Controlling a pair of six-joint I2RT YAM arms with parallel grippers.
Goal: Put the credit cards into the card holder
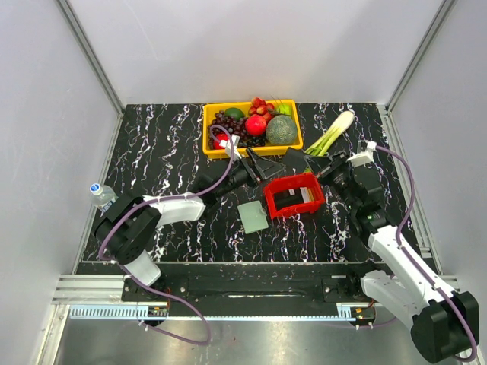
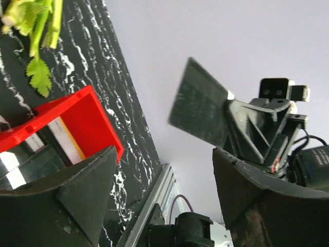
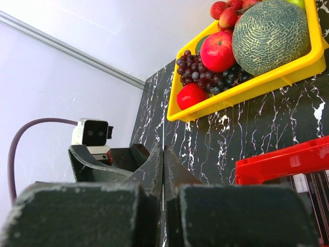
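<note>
A thin dark card [image 1: 295, 160] stands out from the fingertips of my right gripper [image 1: 313, 166], which is shut on it. The left wrist view shows this card [image 2: 198, 103] raised and tilted; from the right wrist view it is a thin edge-on line. Facing it from the left, my left gripper [image 1: 272, 169] is open with nothing between its fingers. Below both grippers, the red box [image 1: 316, 199] contains a black card [image 1: 288, 198] and lighter-edged cards. A pale green flat piece [image 1: 253, 217], possibly the card holder, lies left of the box.
A yellow tray of fruit [image 1: 215, 152] stands at the back, close behind the left gripper. Leafy celery [image 1: 335, 131] lies at the back right. A plastic bottle [image 1: 103, 197] is at the far left. The front of the dark table is clear.
</note>
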